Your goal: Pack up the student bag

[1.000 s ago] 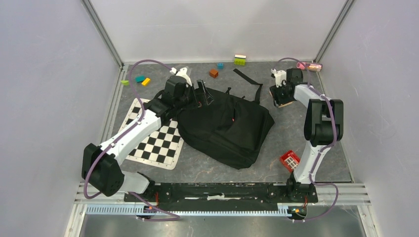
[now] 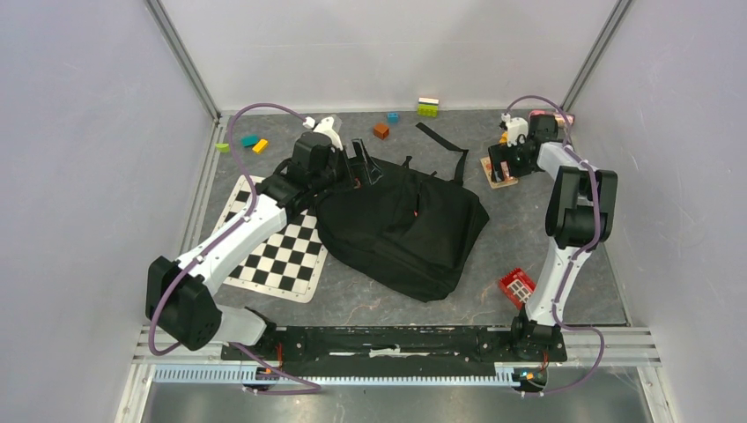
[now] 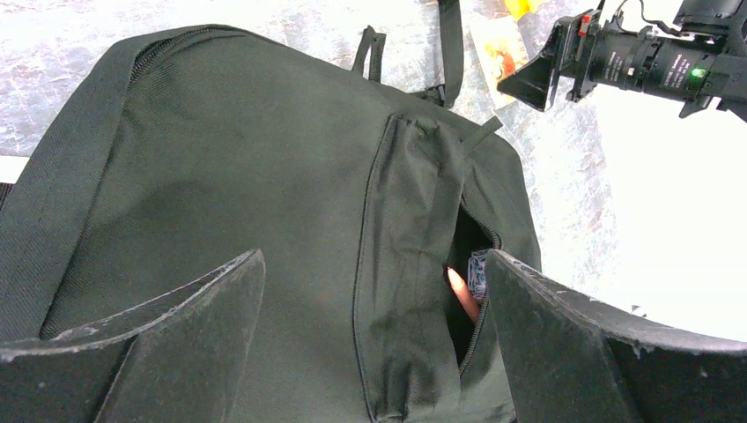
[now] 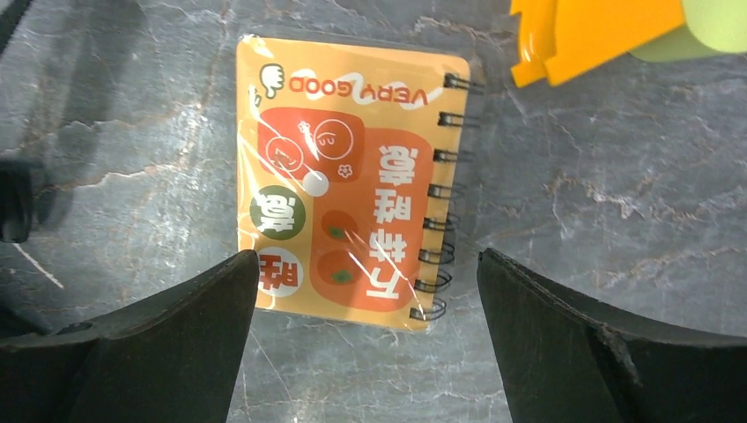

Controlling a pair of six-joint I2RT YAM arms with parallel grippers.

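A black bag (image 2: 396, 247) lies flattened in the middle, its pocket partly unzipped, showing an orange item (image 3: 460, 289) and a patterned item (image 3: 478, 271) inside. My left gripper is open above the bag, nothing between its fingers. My right gripper is open above an orange spiral notebook (image 4: 335, 185) lying flat on the floor at the back right, beside a yellow-and-green object (image 4: 599, 35).
A checkerboard (image 2: 282, 273) lies left of the bag. Small blocks (image 2: 380, 129) sit along the back. A red item (image 2: 516, 286) lies front right. Walls bound the workspace on the sides and back.
My right gripper has shifted right over the notebook, exposing more of it in the top view. The left arm has moved only slightly, and the bag is unchanged.
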